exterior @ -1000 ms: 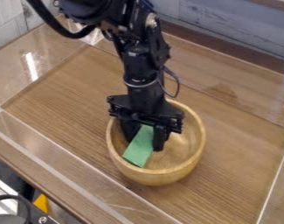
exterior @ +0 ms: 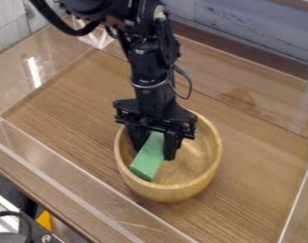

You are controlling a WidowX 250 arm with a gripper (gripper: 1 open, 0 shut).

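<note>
A wooden bowl [exterior: 194,177] stands on the wooden table, and a green block [exterior: 147,162] lies tilted inside it. My black gripper [exterior: 155,141] reaches down from above into the bowl, its fingers around the upper end of the green block, shut on it. The gripper body hides part of the block and the bowl's far side.
The wooden table [exterior: 55,114] is clear to the left, behind and to the right of the bowl. A pale wall runs along the back. Cables and a small yellow object [exterior: 45,218] sit beyond the table's near left edge.
The arm and gripper have shifted very slightly; the green block and bowl look almost unchanged.
</note>
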